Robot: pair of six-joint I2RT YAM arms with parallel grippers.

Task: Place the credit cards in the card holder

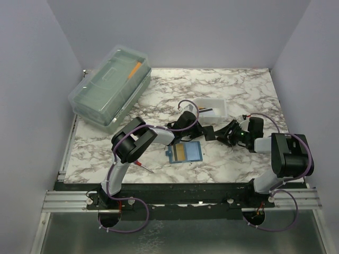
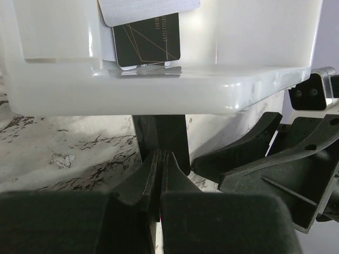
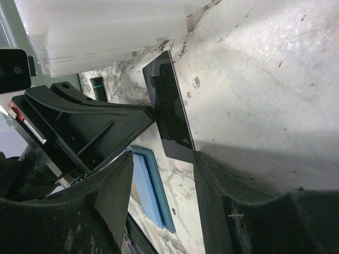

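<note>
A black card is between my two grippers. In the left wrist view my left gripper is shut at the black card. Its tip touches the card's edge in the right wrist view; whether the card is pinched there is unclear. My right gripper stands part open, the card's lower corner close to one finger. The blue card holder lies open on the table, its blue edge also visible in the right wrist view.
Behind the grippers is a white tray holding more cards, among them a dark card and a pale one. A large lidded green box occupies the back left. A red pen lies at front left. The right front is clear.
</note>
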